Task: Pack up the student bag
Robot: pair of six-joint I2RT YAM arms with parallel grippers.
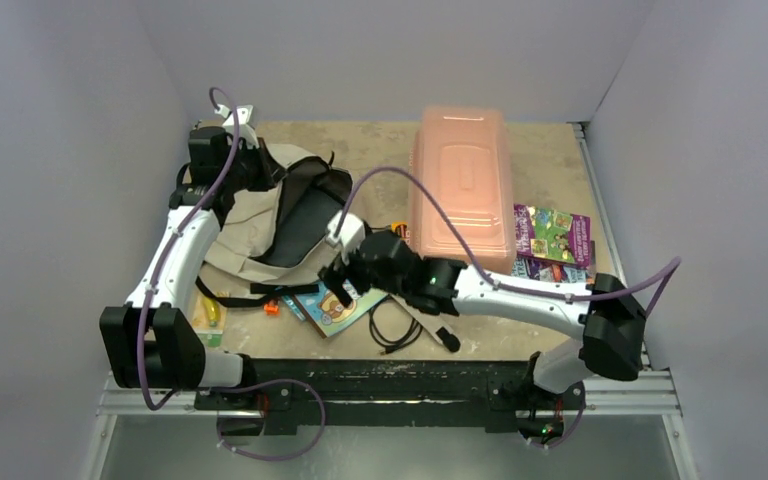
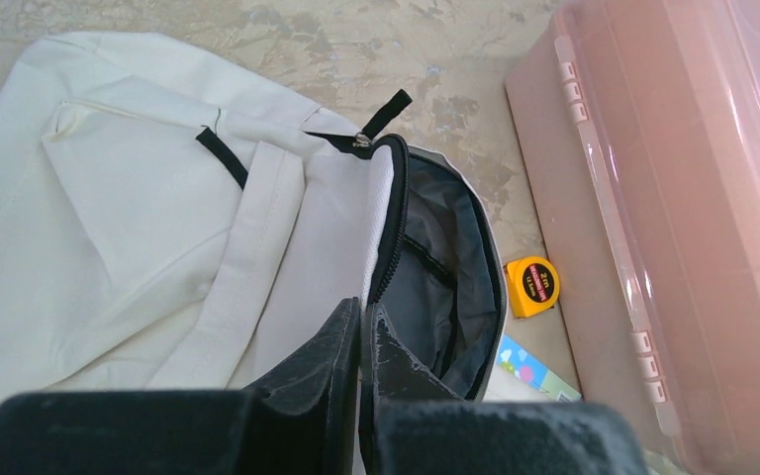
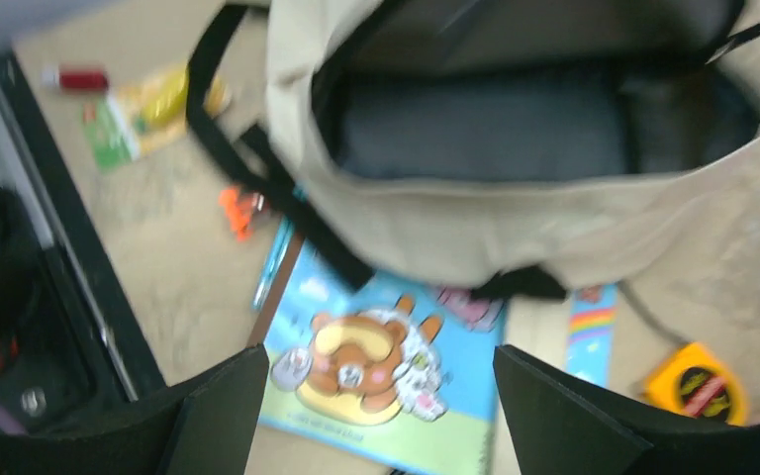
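Note:
The beige bag (image 1: 250,222) lies on the table with its dark mouth gaping to the right. In the left wrist view, my left gripper is shut on the thin zippered edge of the bag's opening, which rises between its fingertips. My right gripper (image 1: 337,286) stands open and empty below the bag. A blue picture book (image 3: 356,366) with a bear shows between its fingers in the right wrist view; it lies partly under the bag's edge. At the table's right are a purple-edged book (image 1: 552,234) and another book partly hidden by the right arm.
A large pink translucent box (image 1: 463,180) fills the middle right. A yellow tape measure (image 2: 531,285) sits beside it. Near the front are a black cable (image 1: 390,343), a beige strap (image 1: 430,322), a small orange item (image 1: 271,308) and a yellow packet (image 1: 208,312).

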